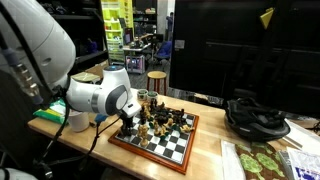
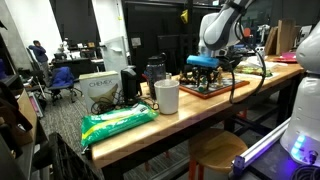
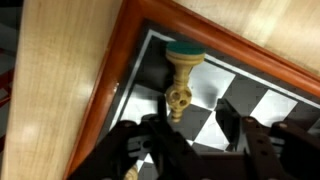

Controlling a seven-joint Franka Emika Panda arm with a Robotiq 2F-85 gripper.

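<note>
A light wooden chess piece with a green base is near the board's corner in the wrist view. Its green underside shows, so it looks tipped over, though I cannot tell whether it touches the board. My gripper has its dark, blurred fingers apart, and the piece's narrow end points into the gap between them. The chessboard has a brown wooden frame. In exterior view 1 my gripper is low over the board's left side, its fingertips hard to make out.
Several light and dark pieces stand around the board's middle. A black bag lies to the right of it. White containers stand at the left. Bare tabletop is free right of the board.
</note>
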